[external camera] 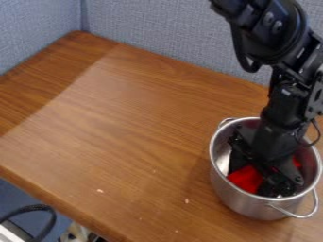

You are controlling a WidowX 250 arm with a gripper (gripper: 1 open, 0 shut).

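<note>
A steel pot (232,194) with two side handles stands on the wooden table at the right. My black gripper (265,161) reaches down inside it, shut around something at or beside a red object (246,178) in the bottom; the fingers hide most of what is held, so its exact shape cannot be told.
The wooden table (113,113) is bare across its left and middle. Grey padded walls (151,19) run behind it. At the lower left, beyond the table's edge, lie a dark cable and some hardware.
</note>
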